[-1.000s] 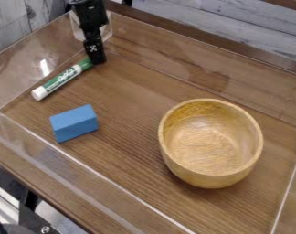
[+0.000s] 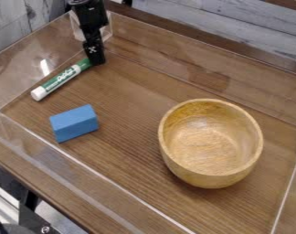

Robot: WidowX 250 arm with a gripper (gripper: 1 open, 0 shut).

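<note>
My black gripper [image 2: 93,49] is at the top left of the camera view, open, over the back of the table near the upper end of a green and white marker-like stick [image 2: 60,79]. The stick lies diagonally on the wooden table. Whether the fingers touch it is too small to tell.
A blue block [image 2: 74,122] lies left of centre, and a large tan bowl [image 2: 212,143] sits at the right. The middle and back right of the table [image 2: 187,55] are clear. The table's left edge runs along the lower left.
</note>
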